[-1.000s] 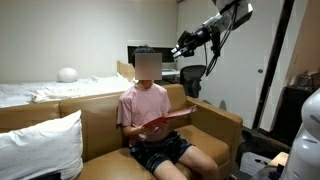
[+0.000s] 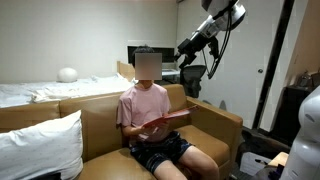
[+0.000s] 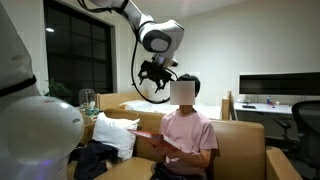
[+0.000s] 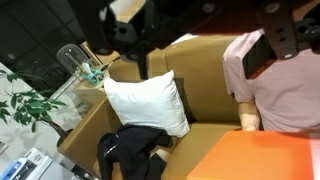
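Observation:
High above the brown couch hangs my gripper point(image 2: 184, 57), in front of and to one side of a seated person in a pink shirt point(image 2: 144, 103). In the wrist view its dark fingers point(image 4: 133, 62) stand apart at the top, blurred and open, with nothing between them. The person holds a flat red-orange item, perhaps a folder or book point(image 4: 258, 156), at lap height. It lies below the gripper, well clear of the fingers. A white pillow point(image 4: 148, 103) leans on the couch back beside dark cloth point(image 4: 133, 148).
The couch point(image 2: 100, 133) fills the middle, with its armrest to the person's side. Behind it is a white-covered surface point(image 2: 45, 91). A desk with a monitor point(image 3: 265, 85) and an office chair stand farther back. A plant point(image 4: 32, 105) shows in the wrist view.
My arm has shifted slightly, and the gripper sits a little lower and points more downward. The person and the red-orange item look nearly unchanged.

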